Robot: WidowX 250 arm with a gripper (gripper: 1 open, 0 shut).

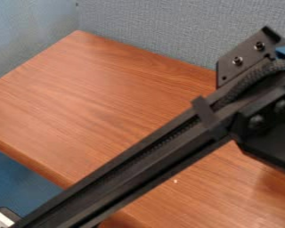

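A black rail with a ribbed cable or belt (145,156) runs diagonally across the camera view, from the lower left to a dark bracket assembly (262,125) with bolts and a blue piece at the right edge. It hangs over a wooden table (85,89). I see no gripper fingers, so I cannot see whether my gripper holds anything. No loose object is clearly visible on the table.
The tabletop is bare at the upper left, bounded behind by grey-blue padded panels (157,27). Its left edge drops to a blue area (14,183), with a small white item in the bottom-left corner.
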